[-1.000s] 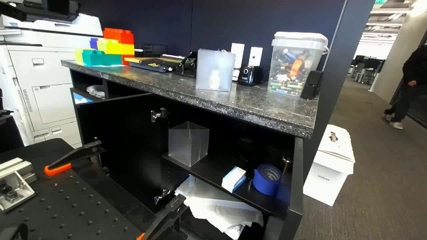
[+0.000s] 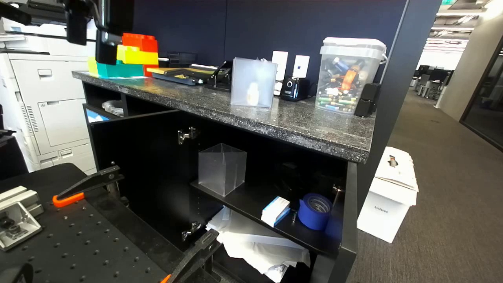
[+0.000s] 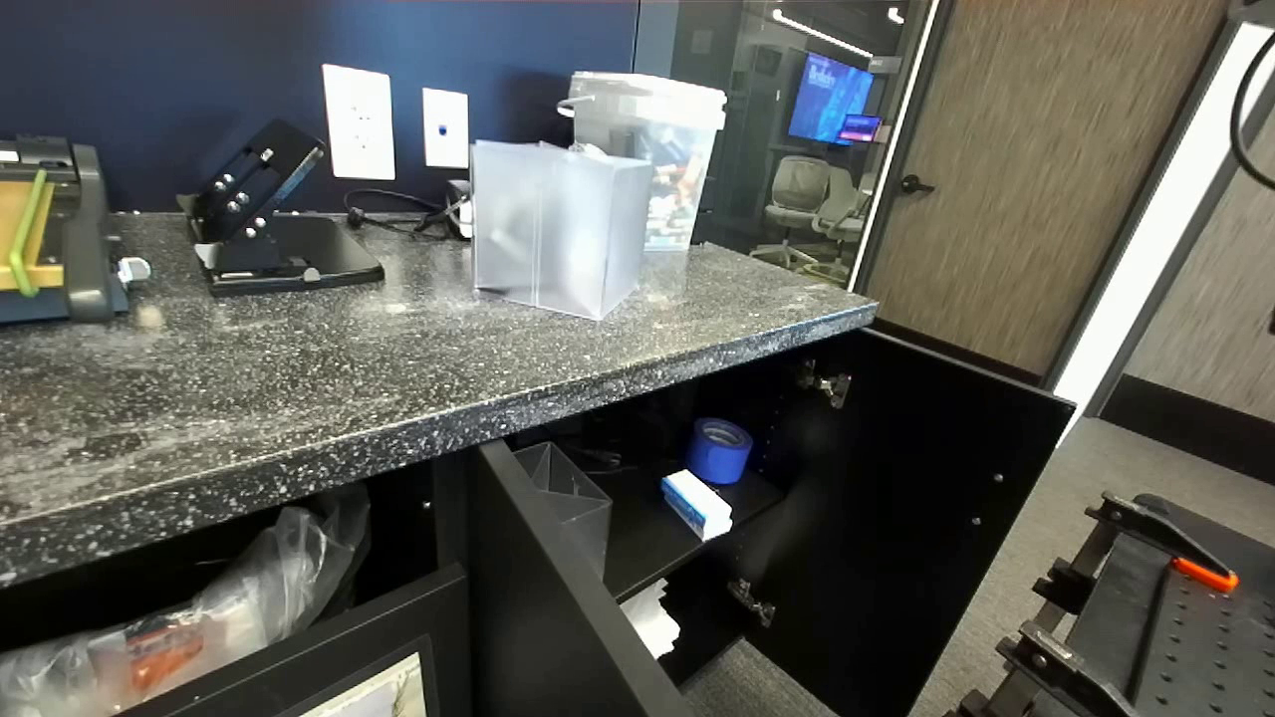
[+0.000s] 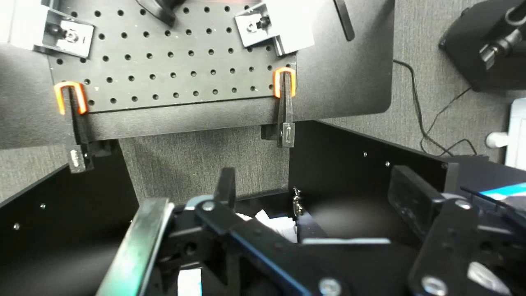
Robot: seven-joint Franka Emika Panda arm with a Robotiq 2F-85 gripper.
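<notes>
Dark and partly cut off, my gripper (image 2: 87, 45) hangs at the top left of exterior view 1, above the counter's left end by the colored blocks (image 2: 134, 56). In the wrist view the gripper is open, its fingers wide apart with nothing between them. One frosted clear box (image 2: 254, 82) stands on the counter. Another clear box (image 2: 221, 169) sits on the cabinet shelf. Farther right on that shelf are a small white-and-blue carton (image 2: 276, 210) and a roll of blue tape (image 2: 314, 212). Exterior view 2 does not show the gripper.
Both cabinet doors stand open; the right one (image 3: 920, 478) juts outward. A lidded tub of batteries (image 2: 346, 78), a hole punch (image 3: 275, 227) and a paper trimmer (image 2: 181, 75) occupy the counter. Orange-tipped clamps (image 4: 284, 98) project from the black perforated table (image 4: 172, 64).
My gripper has come down into exterior view 1 at the upper left, now covering part of the blocks. A person walking at the right has left the view. The shelf items have not moved.
</notes>
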